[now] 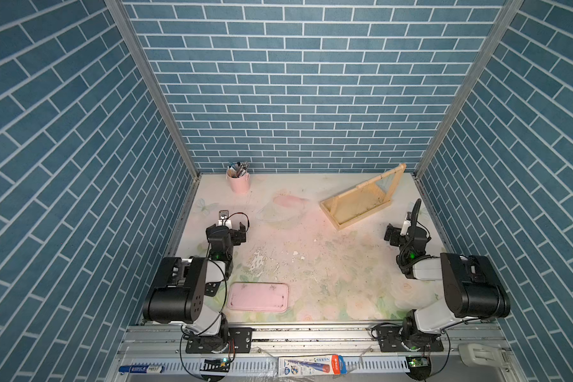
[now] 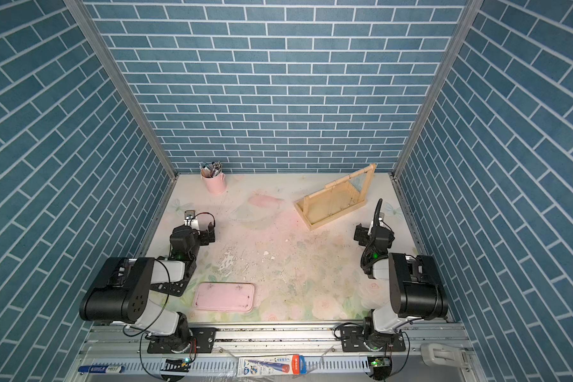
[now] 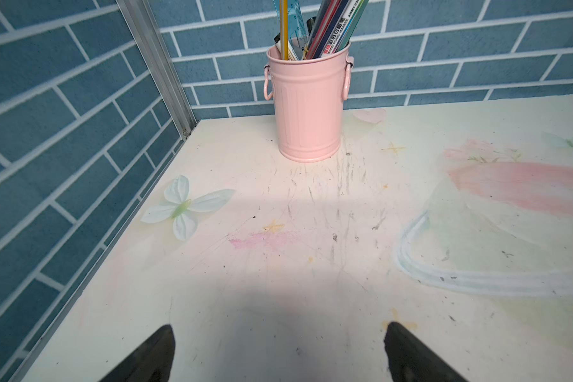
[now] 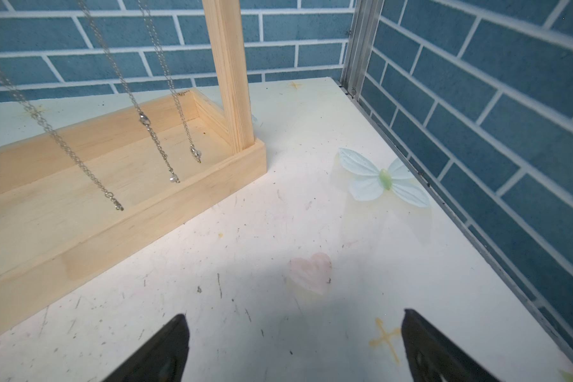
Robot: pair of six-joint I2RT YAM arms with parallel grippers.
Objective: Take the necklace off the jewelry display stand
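A light wooden display stand (image 1: 356, 202), a shallow tray with a raised bar, stands at the back right of the table. In the right wrist view several thin silver necklaces (image 4: 145, 119) hang down over the stand's tray (image 4: 140, 219); their upper ends are out of that view. My right gripper is open and empty, in front of the stand and to its right, apart from it. At the left side of the table, my left gripper also stands open, with only bare tabletop between its fingers.
At the back left stands a pink bucket (image 1: 239, 183) of pens, beyond my left gripper. A pink tray (image 1: 258, 297) lies at the front left. The table's middle is free apart from small white flecks. Brick-patterned walls close off the back and both sides.
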